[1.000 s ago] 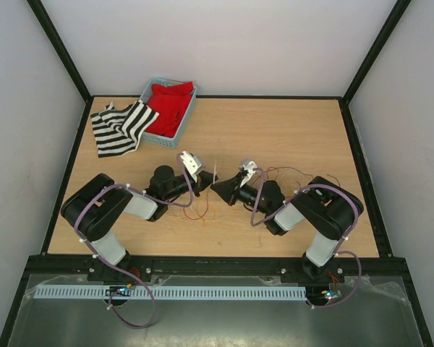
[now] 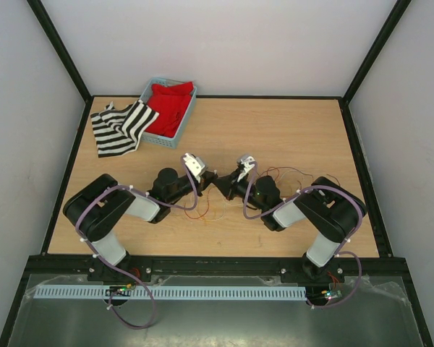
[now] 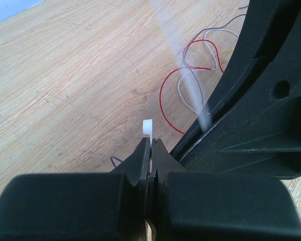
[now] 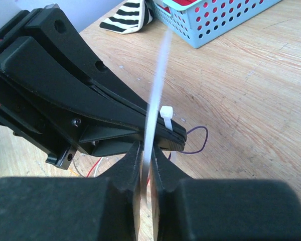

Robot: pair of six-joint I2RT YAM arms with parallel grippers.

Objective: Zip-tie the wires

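The white zip tie's head (image 3: 147, 126) sticks out from the tips of my left gripper, which is shut on it. The blurred white strap (image 4: 157, 85) stands up from between the fingers of my right gripper, also shut. In the top view my left gripper (image 2: 212, 176) and right gripper (image 2: 221, 185) meet near the middle of the table. A purple wire loop (image 4: 206, 139) shows just beyond the left fingertips. Red wire (image 3: 161, 98) and white wire (image 3: 180, 93) curve over the table; the fingers hide where the tie meets the wires.
A blue basket (image 2: 159, 139) with red cloth (image 2: 172, 105) stands at the back left. Beside it lies a black-and-white striped cloth (image 2: 119, 130). More wires (image 2: 289, 169) trail to the right, beside the right arm. The back right of the table is clear.
My right gripper has shifted a little left, closer to the left one. The white strap, upright between the grippers in the earlier top view, barely shows there now. Cloths and basket have not moved.
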